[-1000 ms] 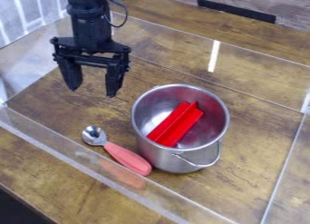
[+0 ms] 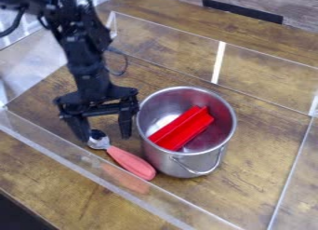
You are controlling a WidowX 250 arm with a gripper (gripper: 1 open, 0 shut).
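My black gripper (image 2: 102, 120) is low at center left, open, its fingers over the head of a spoon (image 2: 128, 159) with a pink handle. The spoon head is partly hidden beneath the gripper; whether the fingers touch it I cannot tell. Just right of the gripper stands a steel pot (image 2: 187, 163) with a red object (image 2: 183, 129) inside.
The wooden table (image 2: 248, 66) is clear at the back and right, with a white strip (image 2: 218, 62) on the see-through panel at the back. Clear panel edges run along the left and front.
My gripper has moved down and toward the front, from the back left to over the spoon's head. The pot and spoon look unmoved.
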